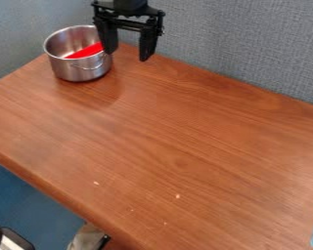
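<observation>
A steel pot point(66, 64) with a red object point(86, 51) inside stands at the back left of the wooden table. My black gripper point(128, 47) hangs at the top of the camera view, just right of the pot and partly over its side, with its two fingers spread apart and nothing visible between them.
The wooden table point(172, 146) is clear apart from the pot. Grey padded walls border the back and left. At the bottom left edge, below the table, some metal and white hardware point(9, 237) shows.
</observation>
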